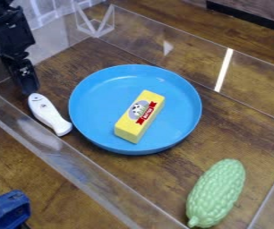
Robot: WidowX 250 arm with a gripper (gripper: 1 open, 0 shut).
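My black gripper (26,80) is at the upper left, low over the wooden surface by the clear tray wall; whether its fingers are apart is hard to make out. Just below it lies a white utensil handle (50,116), its upper end near the fingertips. A blue plate (98,103) holds a yellow box (140,116) with a red and white label. A pale green bitter melon (215,193) lies at the lower right.
Clear plastic edges cross the left and lower side. A blue object (5,213) sits at the bottom left corner. Bare wood is free at the upper right and right.
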